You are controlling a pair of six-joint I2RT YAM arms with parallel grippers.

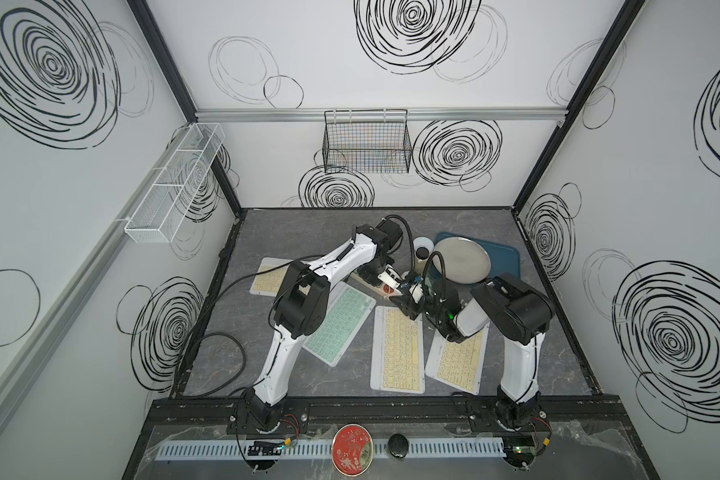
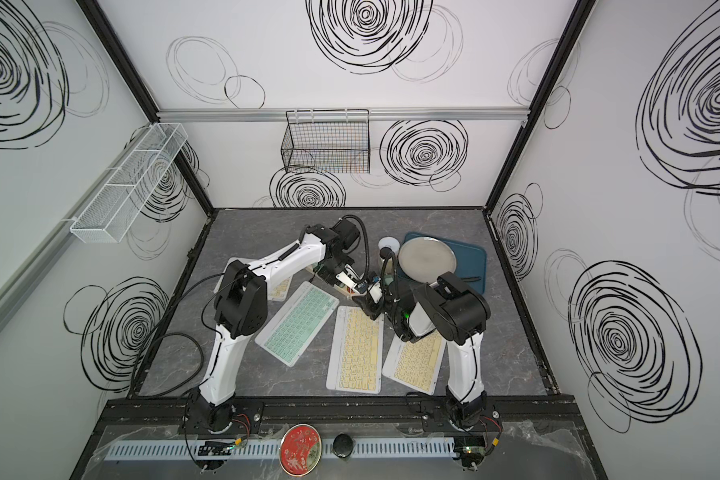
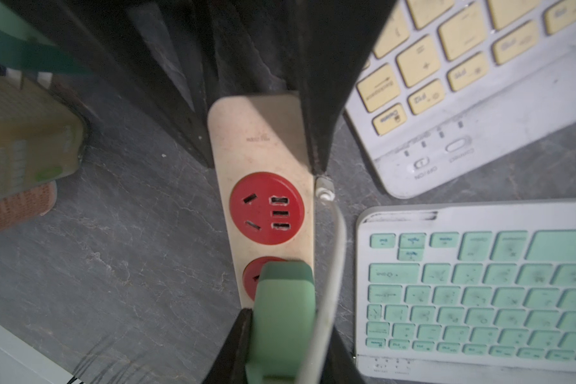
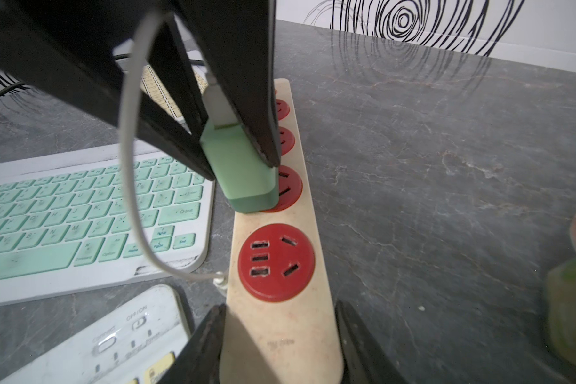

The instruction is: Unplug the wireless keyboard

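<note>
A beige power strip with red socket discs lies among several keyboards. A green plug sits over one of its sockets, and my left gripper is shut on it. A white cable runs past it. At the near end of the strip in the right wrist view, my right gripper has its fingertips either side of the strip; it looks open around the strip, and whether they touch it is unclear.
Green and cream keyboards lie beside the strip. A blue tray with a round plate is at the back right. A wire basket hangs on the back wall.
</note>
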